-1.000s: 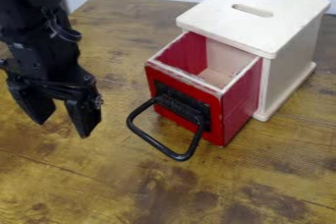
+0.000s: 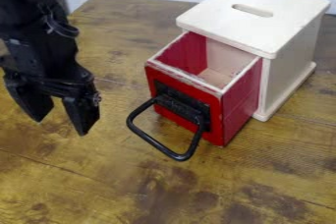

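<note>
A pale wooden box (image 2: 282, 51) with a slot in its lid stands at the right. Its red-fronted drawer (image 2: 234, 120) is pulled out toward the front left and looks empty inside. A black loop handle (image 2: 179, 154) sticks out from the drawer's front. My black gripper (image 2: 58, 112) hangs at the left, apart from the drawer and handle, with its fingers spread open and nothing seen between them.
The wooden table (image 2: 118, 189) is bare at the front and behind the gripper toward the back left. A white wall runs along the back.
The arm and gripper have shifted very slightly; the box and drawer have not moved.
</note>
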